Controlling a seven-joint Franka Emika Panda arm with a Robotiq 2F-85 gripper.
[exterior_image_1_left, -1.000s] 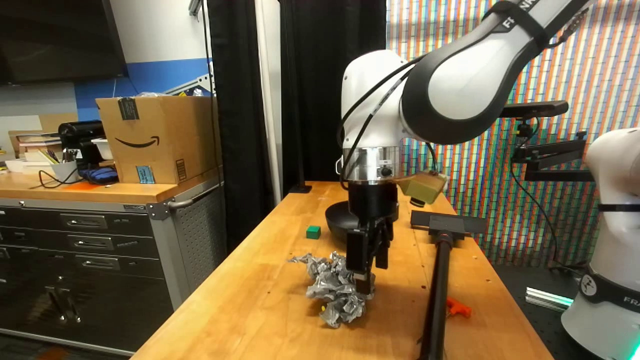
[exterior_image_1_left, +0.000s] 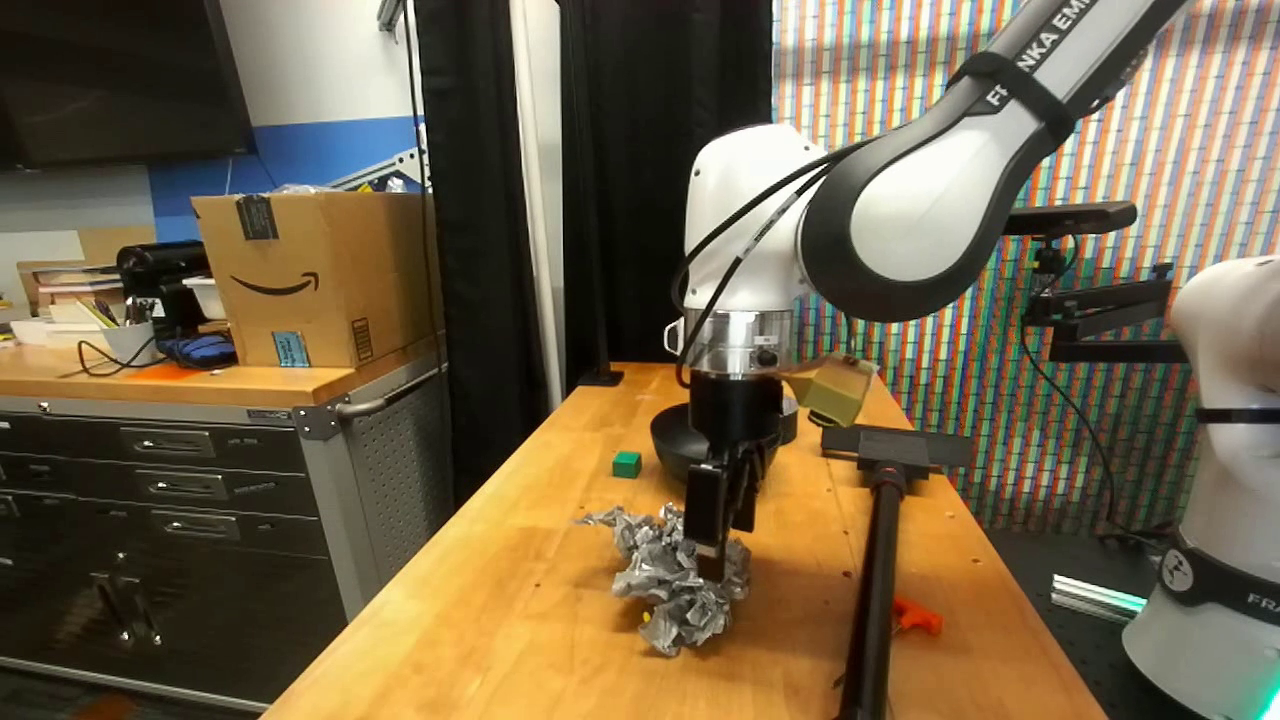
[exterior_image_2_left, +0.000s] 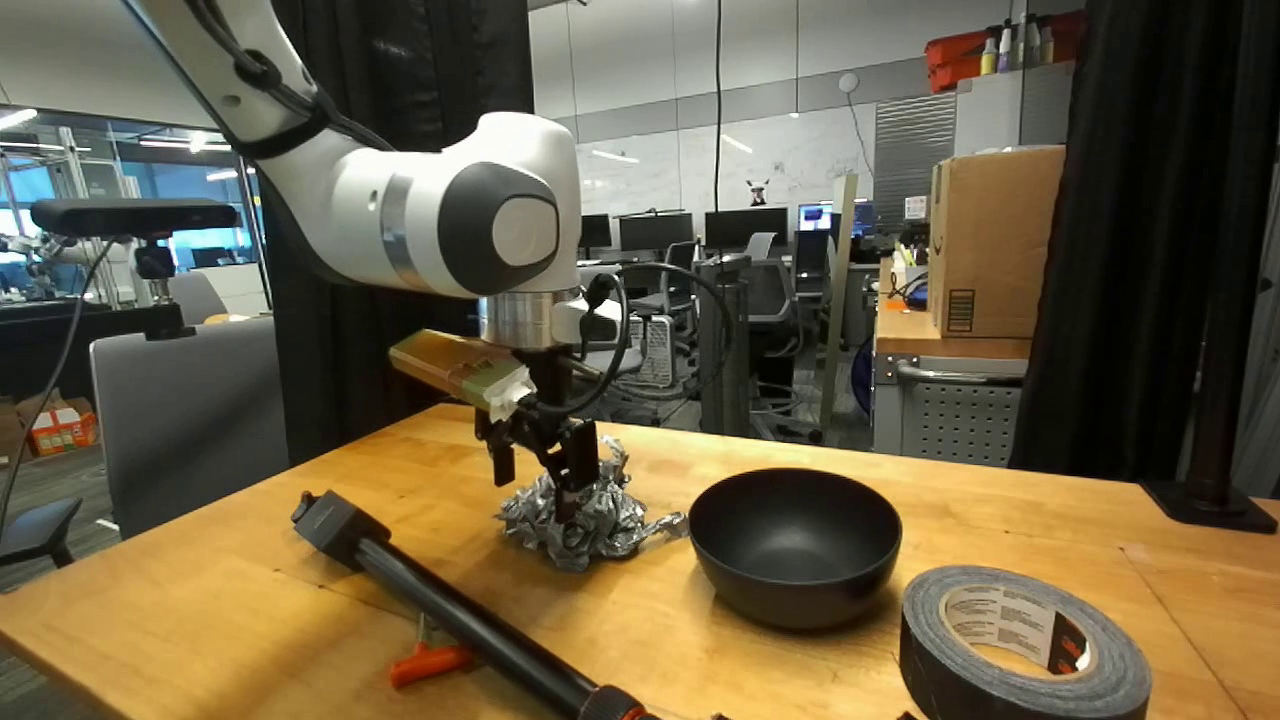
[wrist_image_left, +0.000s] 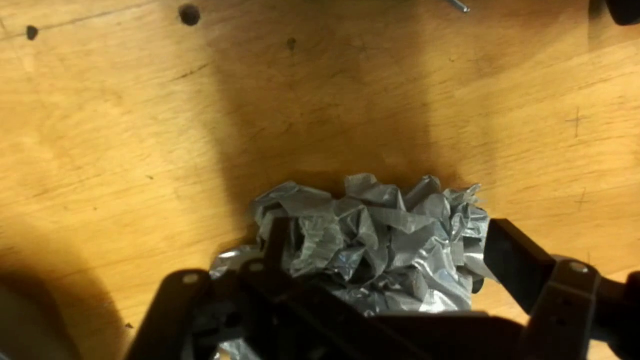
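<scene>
A crumpled heap of silver foil-like tape (exterior_image_1_left: 672, 576) lies on the wooden table. Over it, pointing down, is my gripper, open, with its two black fingers spread to either side of part of the heap in the wrist view. From exterior view 2, the fingers (exterior_image_2_left: 579, 454) overlap the silver heap (exterior_image_2_left: 600, 516); whether they touch it cannot be told. Part of the heap is hidden behind the gripper. A small yellow bit (exterior_image_1_left: 648, 617) peeks out at the heap's near edge.
A black bowl (exterior_image_2_left: 794, 546) stands close beside the heap, with a tape roll (exterior_image_2_left: 1020, 648) near it. A green block (exterior_image_1_left: 626, 464) sits farther back. A black bar (exterior_image_2_left: 468, 612) and an orange-handled tool (exterior_image_2_left: 429, 664) lie on the other side. The table's front left is clear in exterior view 1.
My arm has come down a little and shifted slightly left in exterior view 1, bringing the gripper lower over the heap. The heap and the other objects have stayed in place.
</scene>
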